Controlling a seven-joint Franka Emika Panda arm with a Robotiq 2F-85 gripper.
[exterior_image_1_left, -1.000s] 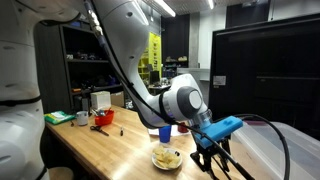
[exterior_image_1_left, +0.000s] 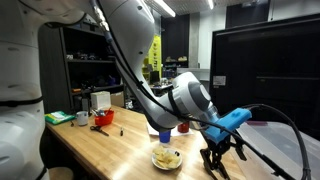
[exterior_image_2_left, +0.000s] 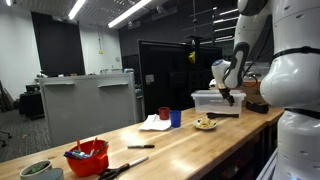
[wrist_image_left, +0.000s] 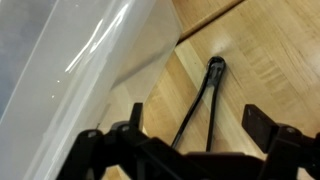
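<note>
My gripper stands open above the wooden table, pointing down, its two black fingers apart in the wrist view. Between and beyond them lies a thin black tool (wrist_image_left: 215, 68) with a rounded end and two slender legs, resembling tongs; its lower part is hidden behind the gripper. Nothing is held. In exterior view 1 the gripper (exterior_image_1_left: 217, 164) hangs low at the right, beyond the plate.
A clear plastic bin (wrist_image_left: 65, 75) stands close to the left of the tool. The plate (exterior_image_2_left: 205, 127) holds yellowish food. Farther off are a blue cup (exterior_image_2_left: 175, 118), a red cup (exterior_image_2_left: 163, 113) and a red bowl (exterior_image_2_left: 88, 163). Bare table (exterior_image_1_left: 110, 145) lies left of the plate.
My gripper has shifted slightly and turned a little over the same area of table. It is open now; the plate has not moved.
</note>
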